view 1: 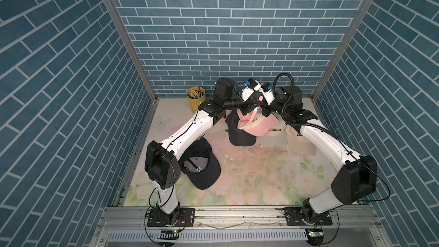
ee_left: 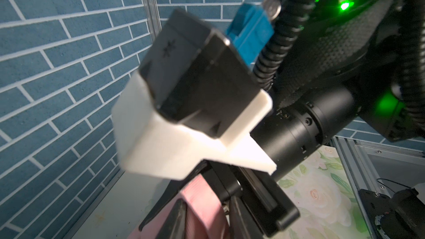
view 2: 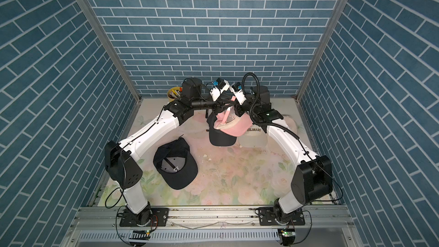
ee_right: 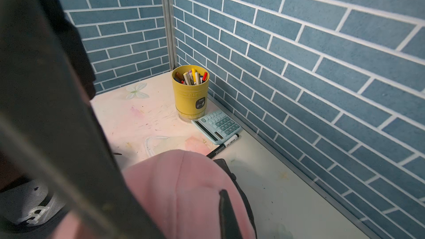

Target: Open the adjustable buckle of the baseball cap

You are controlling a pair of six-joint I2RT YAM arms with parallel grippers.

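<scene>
The pink cap [view 1: 260, 125] hangs at table centre beneath both grippers, over a dark cap [view 1: 242, 139]. In the left wrist view a pink strap [ee_left: 201, 199] runs up between the fingertips of my left gripper, with the right gripper's body just behind; whether the left fingers grip it is unclear. My right gripper [view 1: 263, 103] meets the left one above the cap. In the right wrist view the pink crown [ee_right: 181, 181] lies close below dark finger parts; the state of those fingers is hard to see. The buckle is hidden.
Light caps [view 1: 273, 139] lie to the right, a black cap [view 1: 208, 173] front left. A yellow pen cup [ee_right: 189, 97] and calculator [ee_right: 216, 126] stand at the back. The two arms are very close together. The front centre of the table is clear.
</scene>
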